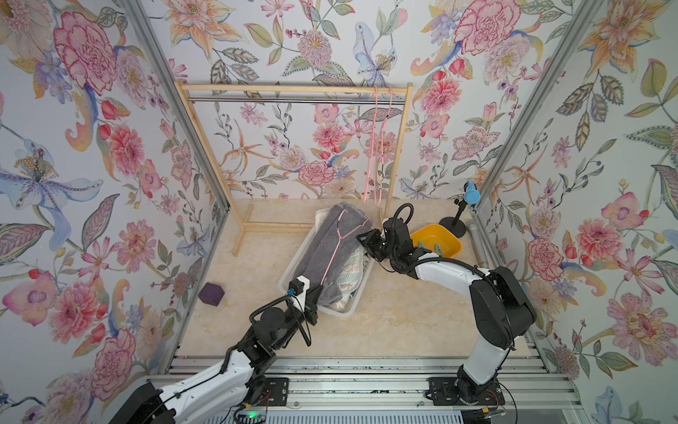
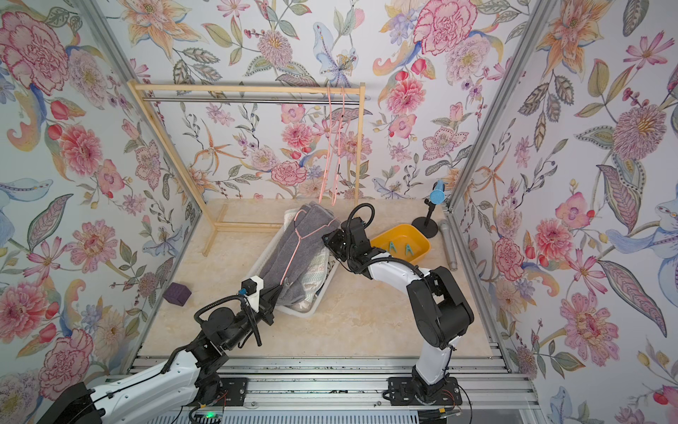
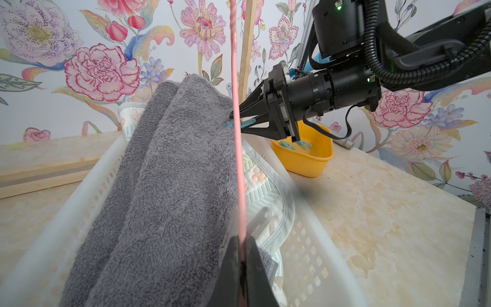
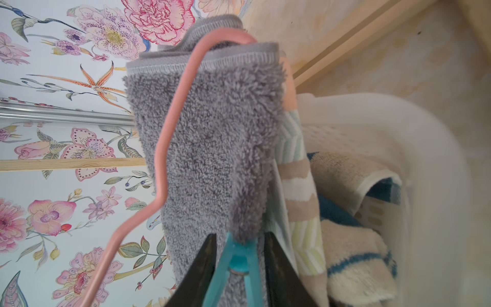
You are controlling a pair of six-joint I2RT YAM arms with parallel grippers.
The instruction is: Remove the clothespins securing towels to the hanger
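A grey towel [image 1: 321, 247] lies over other towels in a white basket [image 1: 289, 279], with a pink hanger [image 3: 236, 153] across it. My left gripper [image 1: 310, 296] is shut on the hanger's pink bar at the near end. At the towel's far right edge, a teal clothespin [image 4: 240, 258] clips the cloth. My right gripper surrounds that clothespin, its fingers parted on either side of it; whether they touch it is unclear.
A yellow bin [image 2: 409, 236] with teal clothespins sits at the right, near a black stand [image 2: 425, 227]. A wooden rack [image 1: 268, 88] with pink hangers stands behind. A purple block [image 1: 212, 293] lies at the left.
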